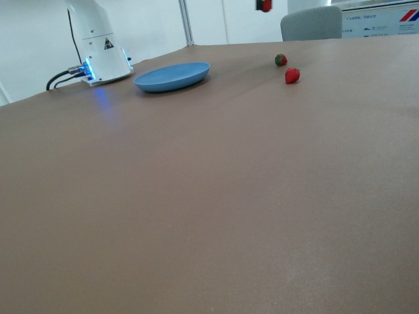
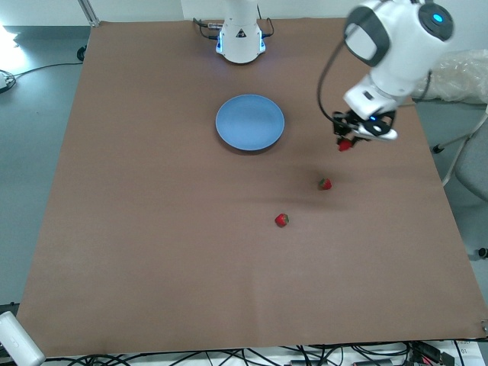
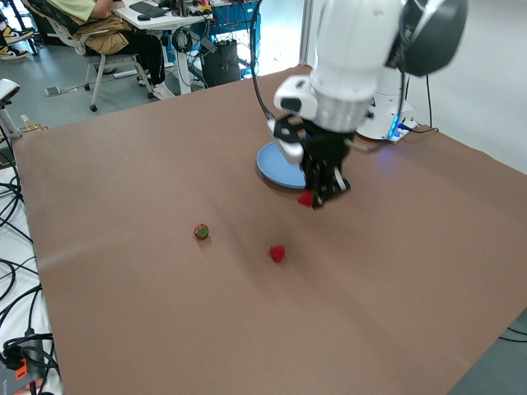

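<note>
My gripper point(image 2: 349, 139) hangs above the table, shut on a red strawberry point(image 2: 345, 146), which also shows at the top of the top view point(image 1: 264, 5) and below the gripper in the right view point(image 3: 305, 200). A blue plate point(image 2: 249, 122) point(image 1: 171, 77) lies left of it. Two more strawberries rest on the brown table point(image 2: 175, 244): one point(image 2: 325, 184) point(image 1: 281, 59) nearer the plate, the other point(image 2: 281, 220) point(image 1: 292, 75) farther toward the front.
A white robot base point(image 2: 240, 42) with cables stands at the back beside the plate. Cables run along the front edge. A grey chair point(image 2: 473, 160) is beyond the right edge. Most of the tabletop is clear.
</note>
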